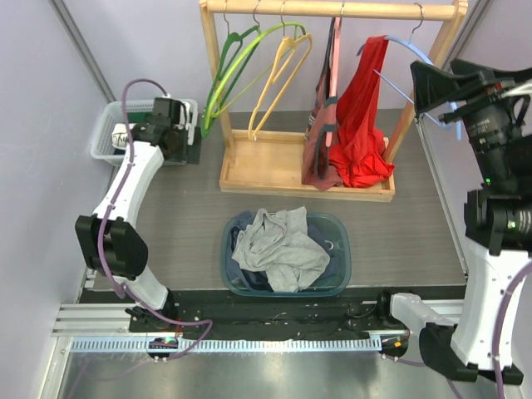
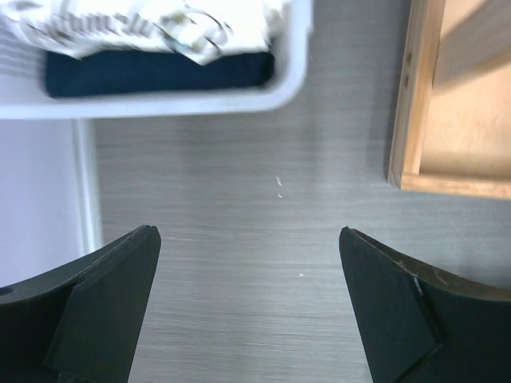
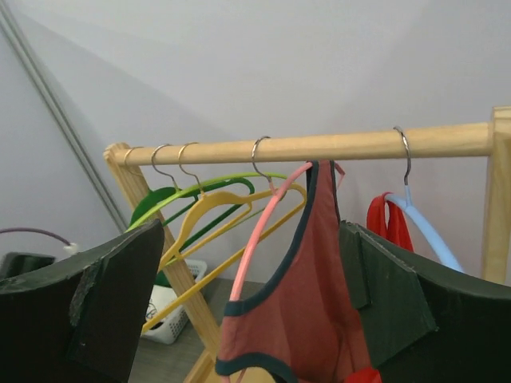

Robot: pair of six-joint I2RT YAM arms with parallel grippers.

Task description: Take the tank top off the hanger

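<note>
On the wooden rack hang a red garment (image 1: 359,133) on a light blue hanger and a maroon tank top (image 3: 293,303) on a pink hanger. My right gripper (image 1: 432,87) is open at the rack's right side, near the blue hanger; in the right wrist view the maroon garment is ahead, between its fingers in the line of sight, not visibly gripped. My left gripper (image 1: 179,145) is open over the floor at the left, by the white basket (image 2: 263,96), with nothing between its fingers.
Green and yellow hangers (image 1: 274,87) hang empty at the left of the rack (image 1: 262,166). A teal bin (image 1: 331,274) with grey clothing sits in front. Bare floor lies either side of the bin.
</note>
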